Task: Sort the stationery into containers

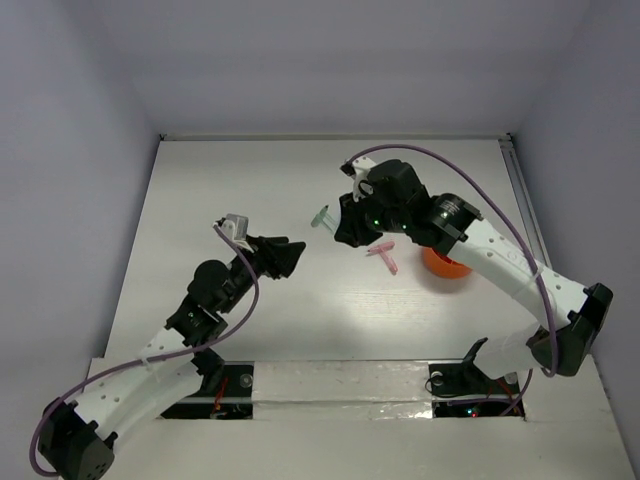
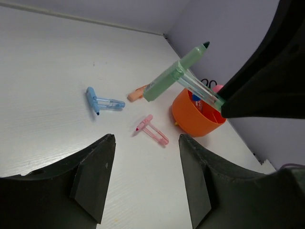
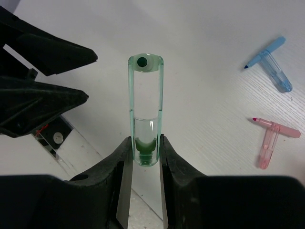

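Note:
My right gripper is shut on one end of a clear and green T-shaped item [image 3: 146, 107], which looks like a marker set across a transparent case. In the left wrist view that green item [image 2: 164, 82] is held above the table. My left gripper stands open and empty, apart from it on the left. A pink T-shaped item [image 2: 152, 130] and a blue one [image 2: 102, 101] lie on the table. Beside the orange bowl is an orange piece [image 2: 137, 93], partly hidden by the green item. The orange bowl [image 2: 188, 112] contains scissors and other small things.
In the top view my right arm [image 1: 500, 262] covers most of the orange bowl [image 1: 445, 265]. The left half of the white table [image 1: 215, 175] is bare. Walls [image 1: 320, 75] close off the back and sides.

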